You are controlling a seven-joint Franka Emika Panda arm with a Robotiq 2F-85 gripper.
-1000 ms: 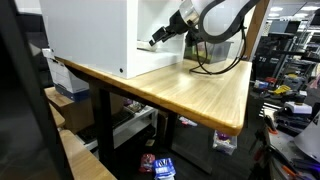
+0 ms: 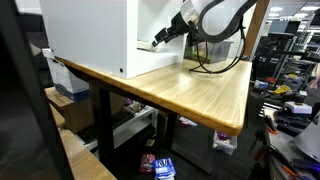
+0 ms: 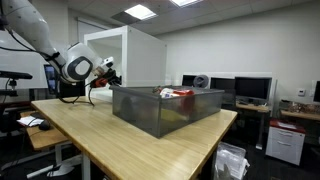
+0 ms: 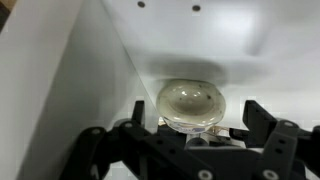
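A pale, round, dish-like object shows on a white surface in the wrist view, just beyond the space between my two fingers. Black fingers of my gripper stand wide apart at the bottom of that view, holding nothing. From the side, the gripper points into the open side of a white box-like enclosure on the wooden table. The far side view has the gripper small and dark at the enclosure's opening; whether it touches anything there cannot be told.
The wooden table has bare room in front of the enclosure. A grey open bin with several items in it stands on the table. In the wrist view, a grey-white wall rises close on the left.
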